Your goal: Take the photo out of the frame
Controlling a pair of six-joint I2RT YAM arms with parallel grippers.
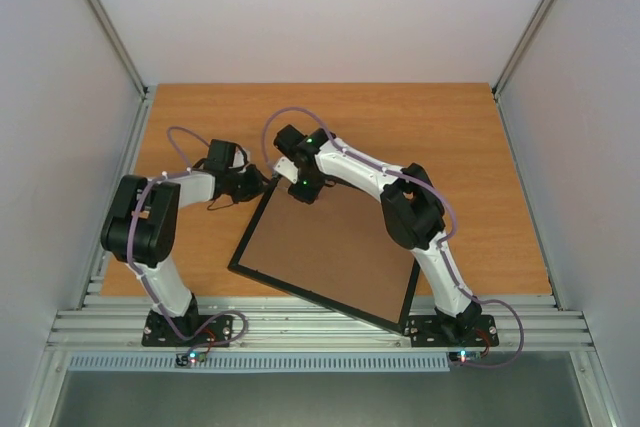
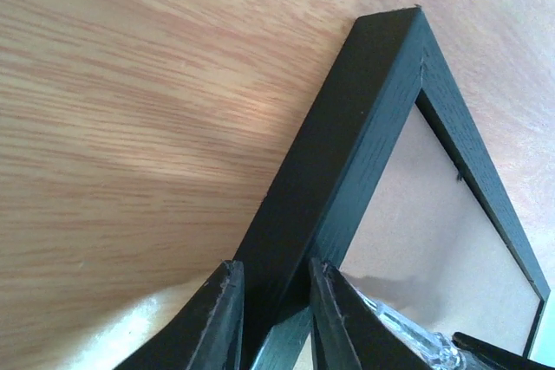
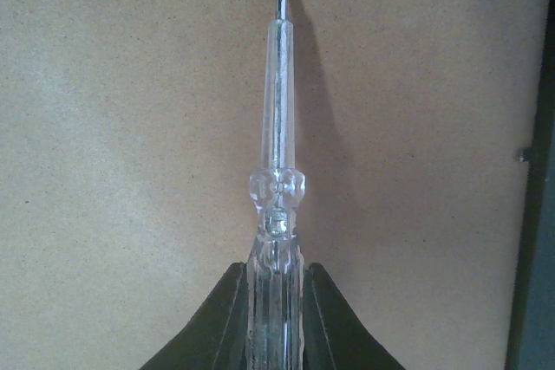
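The black photo frame (image 1: 248,240) lies on the table with its brown backing (image 1: 325,247) up. My left gripper is at the frame's left rail (image 2: 325,162), fingers part open on either side of it; whether they press on it is unclear. My right gripper is shut on a clear-handled screwdriver (image 3: 277,93), which points across the backing towards the frame's upper left in the top view, with its metal tip at the edge of the right wrist view.
Bare wooden table (image 1: 470,147) surrounds the frame at the back and right. White walls enclose the table at the back and both sides.
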